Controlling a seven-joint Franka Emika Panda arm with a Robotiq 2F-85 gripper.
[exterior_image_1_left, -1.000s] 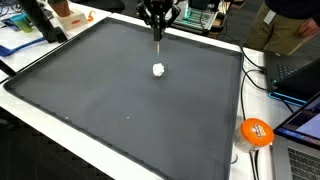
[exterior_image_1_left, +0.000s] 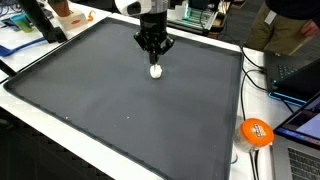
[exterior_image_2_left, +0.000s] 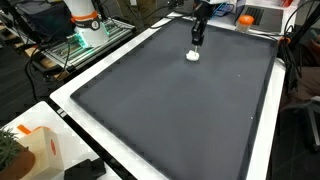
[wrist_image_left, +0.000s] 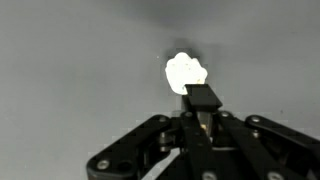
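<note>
A small white lumpy object (wrist_image_left: 183, 72) is held by my gripper over the dark grey board, just beyond the dark fingertips in the wrist view. It also shows as a white spot (exterior_image_1_left: 155, 71) directly below my gripper (exterior_image_1_left: 154, 58) in exterior view 1. In exterior view 2 the white object (exterior_image_2_left: 192, 56) is at the board's far part, under the arm. My gripper is shut on the white object's thin tan piece (wrist_image_left: 205, 126), of which only a sliver shows between the black parts. Whether the fingertips touch the white object's lumpy part, I cannot tell.
The grey board (exterior_image_1_left: 120, 105) is otherwise bare, with wide free room towards the front. An orange-topped container (exterior_image_1_left: 254, 133) stands beyond its right edge, near laptops. Tools and cables (exterior_image_1_left: 25, 45) lie off to the back left.
My gripper has come down towards the white object; the thin tan piece below it, visible earlier, is now mostly hidden. The white object has stayed in nearly the same place.
</note>
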